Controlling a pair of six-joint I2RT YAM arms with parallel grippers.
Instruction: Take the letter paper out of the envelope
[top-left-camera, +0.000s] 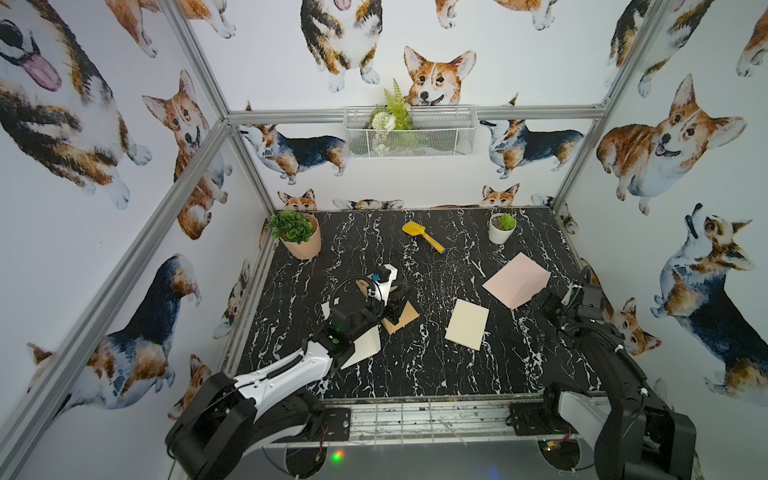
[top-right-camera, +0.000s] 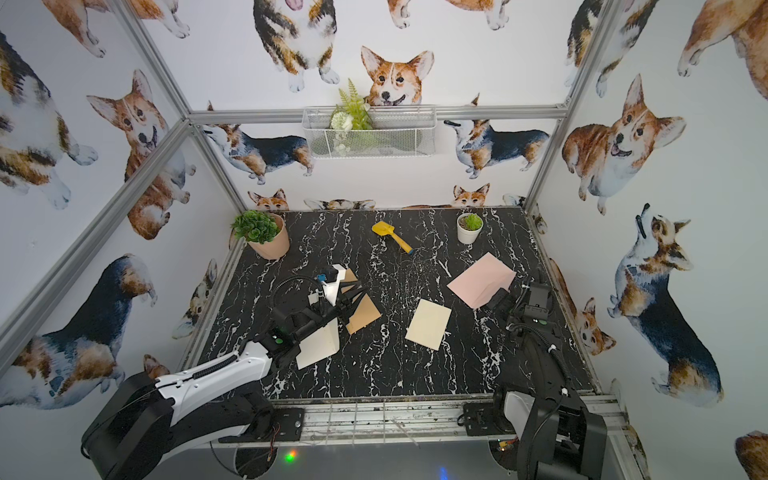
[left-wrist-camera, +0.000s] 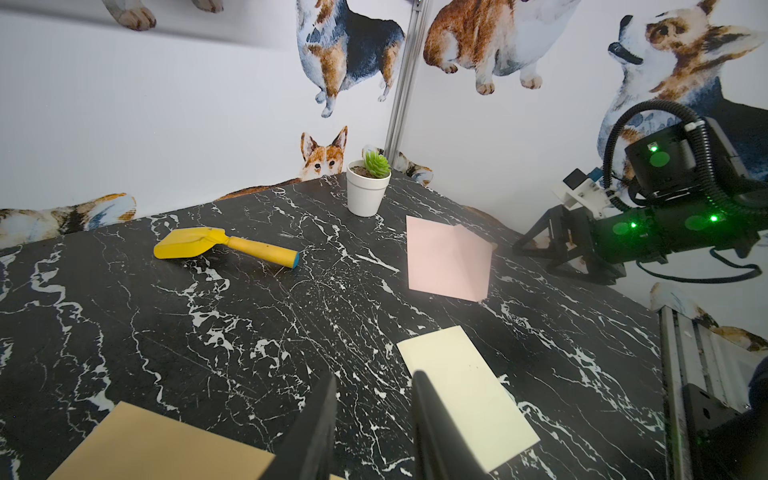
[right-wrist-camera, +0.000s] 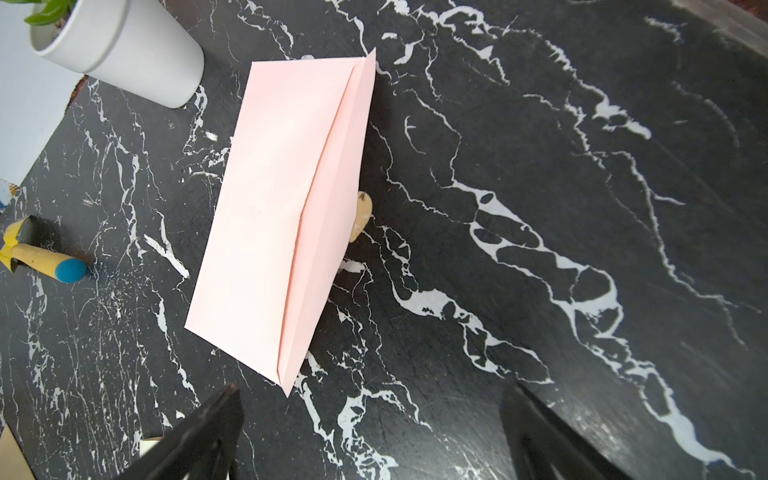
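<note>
The pink envelope (right-wrist-camera: 256, 200) lies at the right of the table. Its flap (right-wrist-camera: 332, 216) is tilted up along one long side, with a tan oval spot (right-wrist-camera: 362, 214) at the edge; no letter paper shows inside it. My right gripper is open near the envelope, its fingers wide apart and empty. Flat on the table's middle is a cream paper (top-left-camera: 468, 324). Over the tan envelope (top-left-camera: 402, 317) hangs my left gripper, its fingers part open with a gap between them and nothing held.
A white sheet (top-left-camera: 365, 349) lies partly beneath my left arm. At the back are a yellow scoop (top-left-camera: 424, 235), a small white pot (top-left-camera: 501, 232) and a larger plant pot (top-left-camera: 305, 240). Bare table separates the cream paper from the scoop.
</note>
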